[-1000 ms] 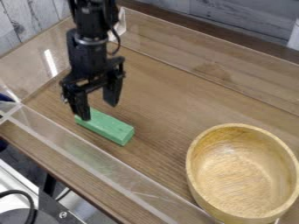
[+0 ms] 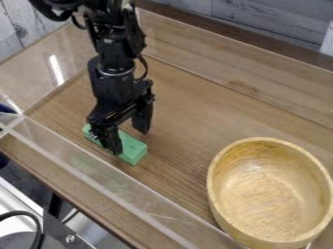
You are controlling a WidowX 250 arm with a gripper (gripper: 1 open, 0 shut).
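A green block (image 2: 124,153) lies on the wooden surface at the lower left of centre. My black gripper (image 2: 121,124) is lowered over it, open, with its fingers reaching down around the block's upper side; whether they touch it cannot be made out. The arm comes down from the top of the view and partly hides the block's left part.
A large yellow bowl (image 2: 267,231) sits at the lower right. A clear edge strip runs diagonally across the lower left, with a dark cable below it. The wooden surface to the right and behind is clear.
The gripper has come lower and forward over the green block since a second ago. The block appears slightly shifted.
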